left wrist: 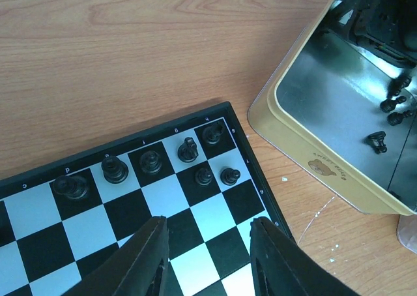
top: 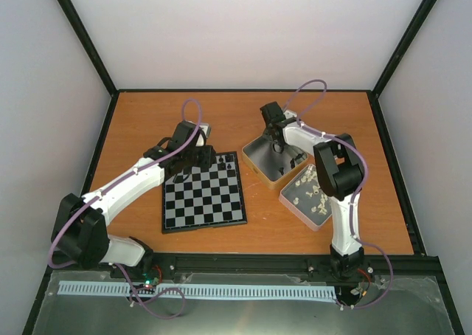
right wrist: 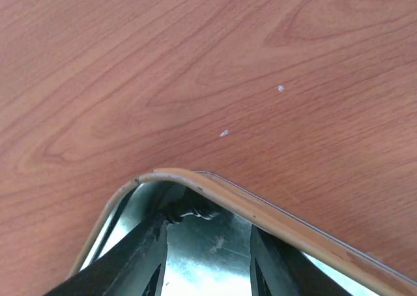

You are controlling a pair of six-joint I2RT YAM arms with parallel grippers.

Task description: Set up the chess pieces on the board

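Observation:
The chessboard [top: 203, 202] holds several black pieces along its far edge. My left gripper hangs over the board, fingers apart and empty. The yellow bin [left wrist: 313, 159] holds loose black pieces [left wrist: 378, 141]. My right gripper is at the bin's far corner, fingers apart; a dark shape [right wrist: 189, 211] lies inside the bin beyond the fingertips, too unclear to identify.
A pink-rimmed bin [top: 306, 209] of white pieces sits in front of the yellow bin. The wooden table [left wrist: 98, 61] is clear behind the board.

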